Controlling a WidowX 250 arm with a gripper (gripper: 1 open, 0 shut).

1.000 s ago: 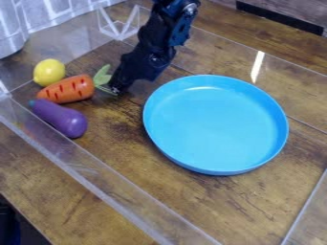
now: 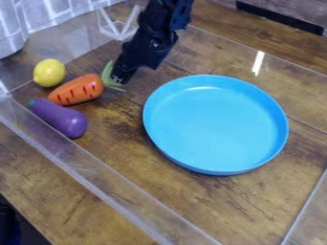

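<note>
The dark robot gripper (image 2: 125, 59) reaches down from the top centre, its tip just above the green leafy top of a carrot (image 2: 76, 90). The orange toy carrot lies on the wooden table at the left. Whether the fingers are open or shut is hard to make out. A yellow lemon (image 2: 50, 73) sits behind the carrot, and a purple eggplant (image 2: 57, 118) lies in front of it.
A large blue plate (image 2: 215, 125) takes up the centre right. Clear plastic edges run along the left and front. A white object (image 2: 8, 29) stands at the top left. Bare table lies behind the plate.
The gripper has risen slightly away from the carrot's leaves toward the back. The carrot has shifted a little to the right, its leafy top now more visible.
</note>
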